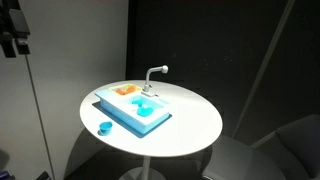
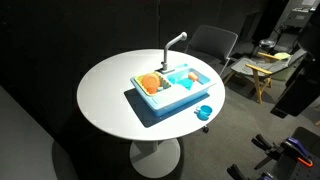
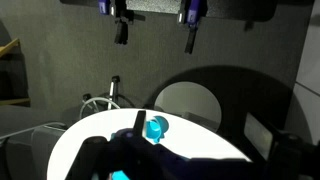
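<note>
My gripper (image 1: 14, 48) hangs high at the upper left in exterior view 1, well away from the table. In the wrist view its dark fingers (image 3: 128, 138) stand wide apart, open, with nothing between them. A small blue cup (image 2: 204, 111) sits on the white round table (image 2: 105, 95) near its edge, outside the toy sink (image 1: 135, 122). That sink is light blue and white, with a pale faucet (image 2: 173, 47) at its back. Inside it lie an orange piece (image 2: 151, 82) and several blue pieces (image 1: 146, 104). In the wrist view the cup (image 3: 154, 130) shows clearly; the sink is mostly cut off.
Much of the tabletop around the sink is bare. A dark grey chair (image 2: 212, 42) stands behind the table, and another chair (image 2: 262, 72) with a wooden armrest is farther right. Dark clamps (image 2: 264, 144) show at the lower right.
</note>
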